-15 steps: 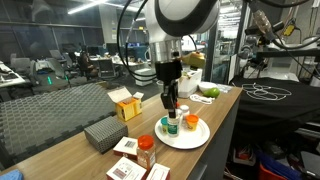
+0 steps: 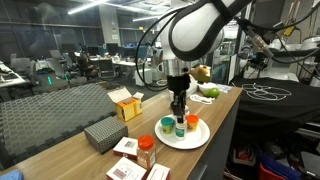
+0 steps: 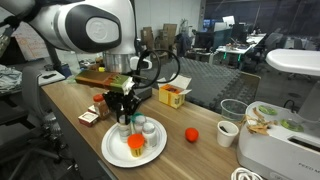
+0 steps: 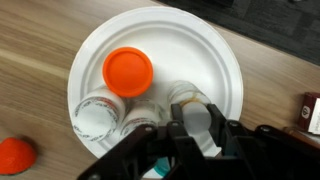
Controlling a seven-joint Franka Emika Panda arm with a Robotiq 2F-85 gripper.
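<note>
A round white plate point(image 2: 168, 139) lies on the wooden table with several small jars and cups on it. My gripper points down over the plate, shut on a white-capped jar point(image 4: 196, 117). In exterior view 1 this jar is upright below the fingers, at or just above the plate; whether it touches is unclear. An orange-topped jar point(image 4: 128, 71) and a clear white-topped jar point(image 4: 97, 114) stand on the plate beside it. Part of a teal jar point(image 4: 162, 166) shows at the lower edge of the wrist view, partly behind the gripper.
A jar with an orange-red lid point(image 2: 146, 152) and white-and-red boxes point(image 2: 126, 171) stand near the plate. Behind are a grey block point(image 2: 106, 134) and a yellow box point(image 2: 125, 104). A tomato point(image 3: 191, 134) and white cup point(image 3: 228, 132) stand on the other side; bare table lies between.
In exterior view 1 my gripper and the jar in it have shifted a little to the right across the plate. The other things appear unmoved.
</note>
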